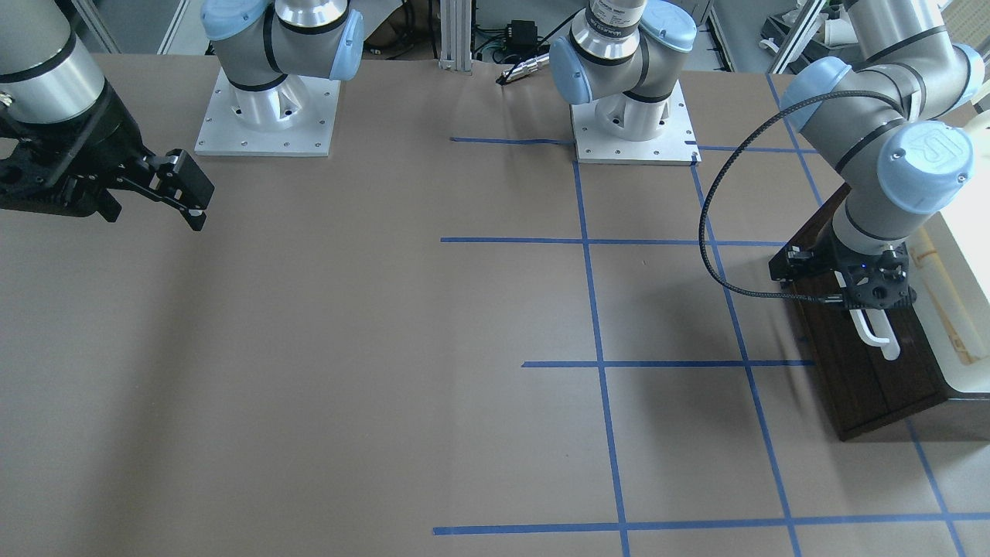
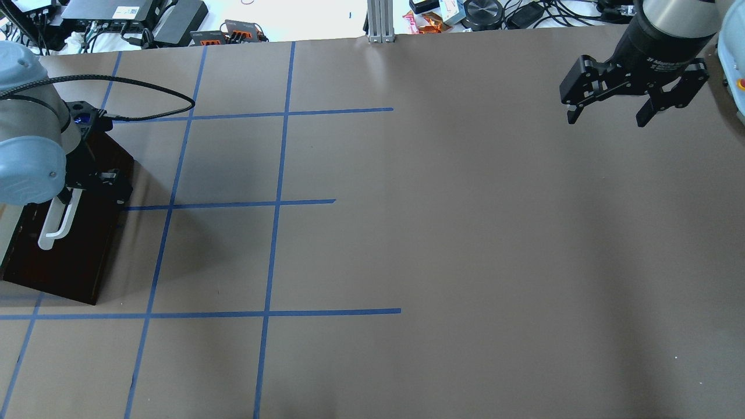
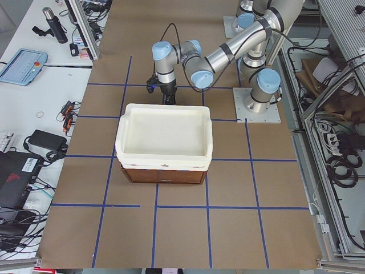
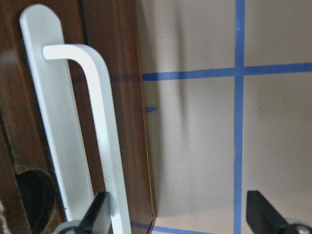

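Observation:
A dark wooden box (image 4: 122, 146) with a cream top (image 3: 164, 134) stands at the right in the front view; a white bar handle (image 4: 105, 122) is fixed on its side. My gripper stands open right at the handle, its fingertips wide apart in the wrist view: one at the handle's bar, the other out over the bare table beside the box. In the top view the gripper's body hides part of the handle and box.
A second arm's gripper (image 2: 605, 120) hangs at the top right of the top view. Other arm bases (image 1: 631, 144) stand at the back. The taped table (image 2: 447, 230) is clear in the middle.

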